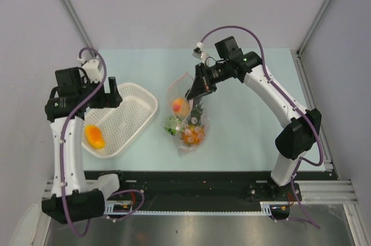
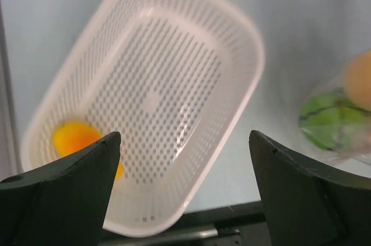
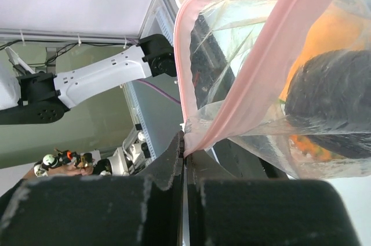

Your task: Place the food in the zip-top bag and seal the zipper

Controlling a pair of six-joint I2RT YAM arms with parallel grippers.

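Note:
The clear zip bag [image 1: 186,130] holds several foods, including orange, green and dark items. My right gripper [image 1: 204,88] is shut on its pink zipper edge [image 3: 237,112], lifting the bag's mouth. My left gripper [image 1: 108,96] stands open above the white basket [image 1: 136,118], blurred, nothing between its fingers. An orange-yellow item [image 1: 94,137] lies at the basket's left end, also seen in the left wrist view [image 2: 78,137].
The pale table [image 1: 255,130] is clear to the right of the bag. A dark strip [image 1: 191,182] runs along the front edge. The basket takes up the table's left part.

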